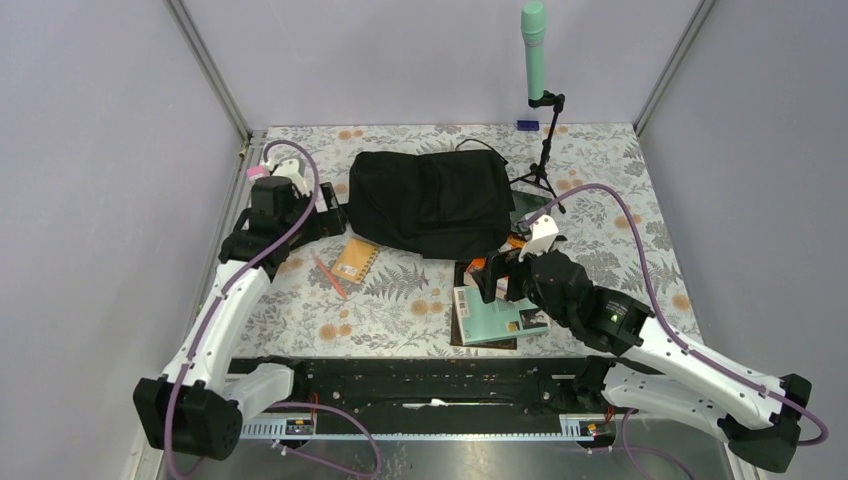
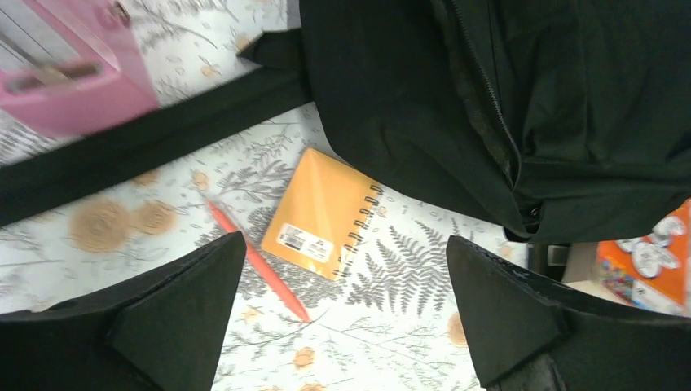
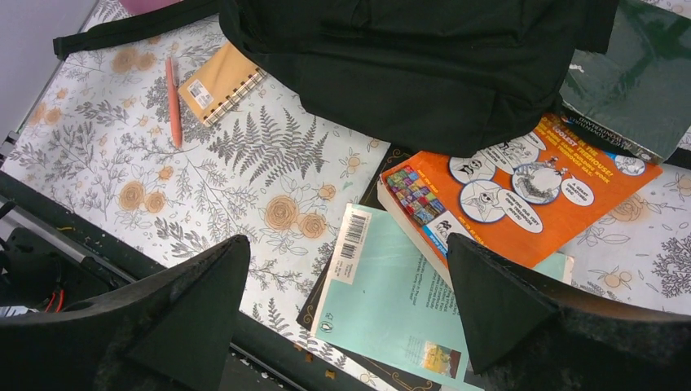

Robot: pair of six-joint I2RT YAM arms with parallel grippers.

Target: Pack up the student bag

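Observation:
The black bag (image 1: 430,203) lies spread across the back middle of the table, with a zipper on it showing in the left wrist view. Left of it, a yellow spiral notebook (image 2: 322,213) rests beside an orange pen (image 2: 259,265). My left gripper is open above that area, nothing between its fingers. A teal book (image 3: 391,301) lies at front right, with an orange book (image 3: 521,191) partly on it and partly under the bag's edge. Over these books my right gripper hangs open and empty.
A pink container (image 2: 81,73) stands at the left, by a black strap (image 2: 155,138). At the right lie a dark green book (image 3: 631,77) and a black stand (image 1: 543,165) holding up a green cylinder (image 1: 534,50). Front-middle tabletop is clear.

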